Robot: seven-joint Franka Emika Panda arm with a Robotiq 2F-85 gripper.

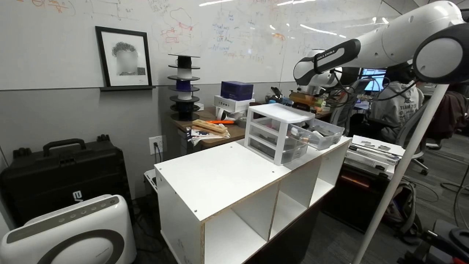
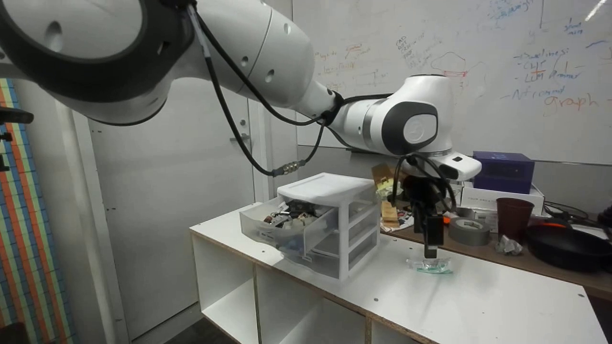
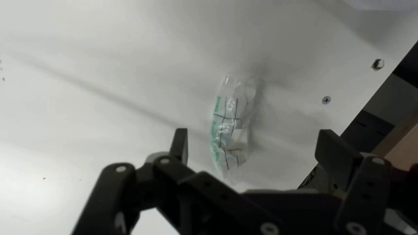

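A small crumpled clear plastic packet (image 3: 229,127) with green print and dark lines lies on the white shelf top (image 3: 98,70) in the wrist view. My gripper is open, its fingers wide apart on either side of the packet's lower part, with nothing held. In exterior view 2 the black gripper (image 2: 430,252) points downward just over the packet (image 2: 430,264); whether it touches cannot be told. To its left stands a white drawer unit (image 2: 344,189) with clear drawers, the top drawer (image 2: 287,232) pulled out and full of small items. Exterior view 1 does not show the packet.
Behind the shelf, a brown desk holds a purple box (image 2: 503,172), a tape roll (image 2: 469,231), a dark red cup (image 2: 512,218) and a black pan (image 2: 568,246). The shelf top right of the packet (image 2: 505,292) is bare.
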